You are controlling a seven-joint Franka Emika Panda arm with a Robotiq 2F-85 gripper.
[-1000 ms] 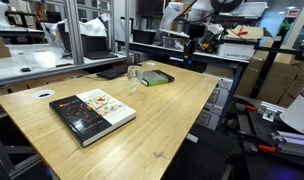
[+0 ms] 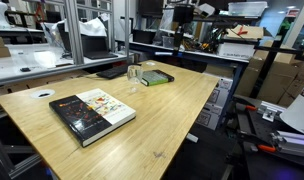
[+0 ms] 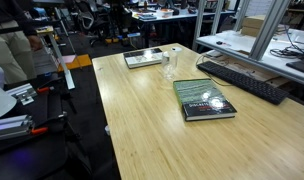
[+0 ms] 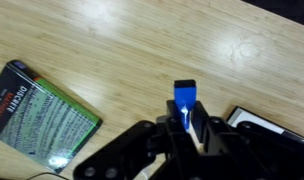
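Observation:
In the wrist view my gripper is shut on a small blue object (image 4: pixel 185 94), which sticks out past the black fingertips. It is held above the bare wooden table; what exactly it is cannot be told. A green and black book (image 4: pixel 44 115) lies to the left in that view, and the edge of a pale-covered book (image 4: pixel 267 128) shows at lower right. From the first exterior view, the arm with the gripper (image 2: pixel 179 38) is high over the far end of the table, small and unclear against the background.
A black and white patterned book (image 2: pixel 92 117) lies on the near table. A clear glass stands between the books. A black keyboard (image 3: pixel 242 82) lies along one side of the table. A wide strip of table (image 3: pixel 147 125) is bare.
The arm has shifted at the far end of the table in the first exterior view, and its gripper now appears farther left. The books and glass have stayed where they were.

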